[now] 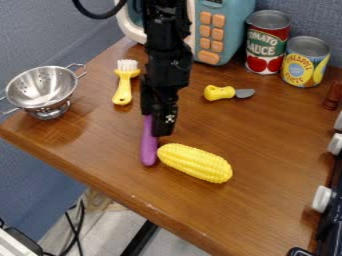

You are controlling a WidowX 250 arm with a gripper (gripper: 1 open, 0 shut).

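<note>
My black gripper (158,124) is low over the middle of the wooden table, at the upper end of a purple-handled utensil (150,152). The gripper covers the utensil's top, so I cannot tell whether it holds it. The purple handle points toward the front, just left of a yellow corn cob (194,163).
A steel colander (43,92) and a yellow brush (123,88) are at the left. A yellow-handled tool (225,93), two cans (266,45) (305,62) and a toy microwave (217,30) stand behind. Black appliance (326,210) at right edge. The front-left table is clear.
</note>
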